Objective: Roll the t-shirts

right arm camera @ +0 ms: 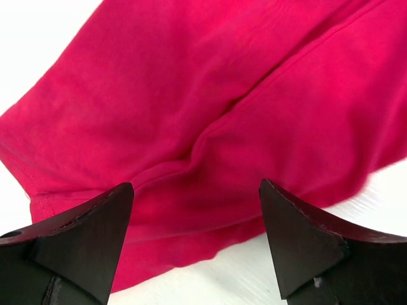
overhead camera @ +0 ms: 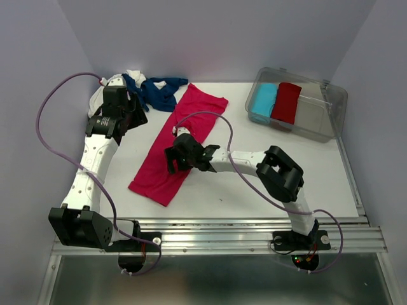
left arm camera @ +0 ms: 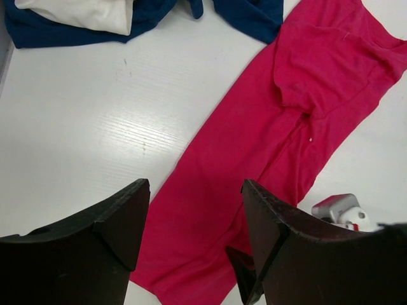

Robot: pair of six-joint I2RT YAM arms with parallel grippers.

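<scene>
A pink-red t-shirt [overhead camera: 152,184] lies spread diagonally on the white table [overhead camera: 254,190], with folds and a crease along its length, seen also in the left wrist view [left arm camera: 210,152] and right wrist view [right arm camera: 159,76]. My right gripper [overhead camera: 175,159] is over the middle of the shirt, open, with fabric below and between its fingertips. My left gripper [overhead camera: 132,113] hangs open left of the shirt's upper part, above the table, with nothing between its fingers.
A clear plastic bin [overhead camera: 318,114] at back right holds a turquoise bundle [overhead camera: 262,100] and a dark red one [overhead camera: 286,101]. Blue and white garments [overhead camera: 159,95] are heaped at back left. The table's front right is clear.
</scene>
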